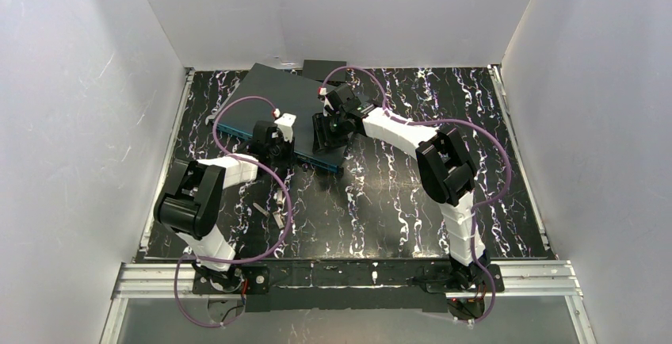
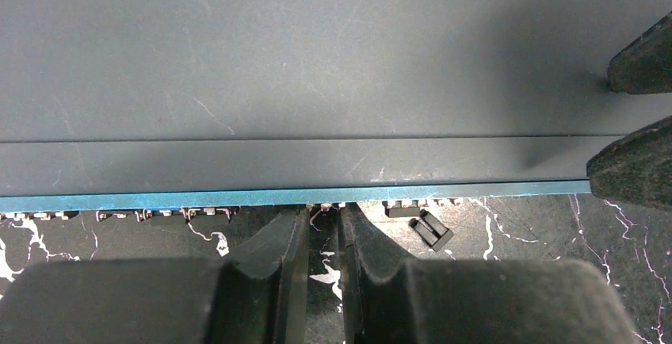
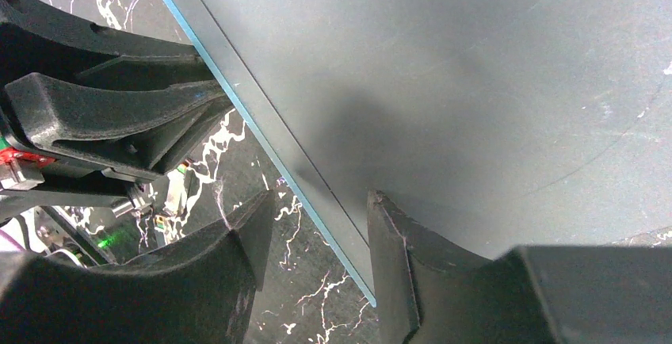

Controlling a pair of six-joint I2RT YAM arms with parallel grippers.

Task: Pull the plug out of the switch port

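Note:
The switch, a flat dark box with a blue front edge, lies aslant on the table. At that edge, the fingertips of my left gripper stand a small gap apart, pointing at the port row. Small metal port parts show just past the tips; no plug is clearly visible between them. Just right of the tips, a black plug-like piece shows below the edge; whether it is seated or loose is unclear. My right gripper is open over the switch's right end, its fingers on either side of the blue edge, nothing between them gripped.
Several small pieces lie on the black marbled table before the left arm. A dark flat object sits behind the switch. The two grippers are close together; the table's right half is mostly clear.

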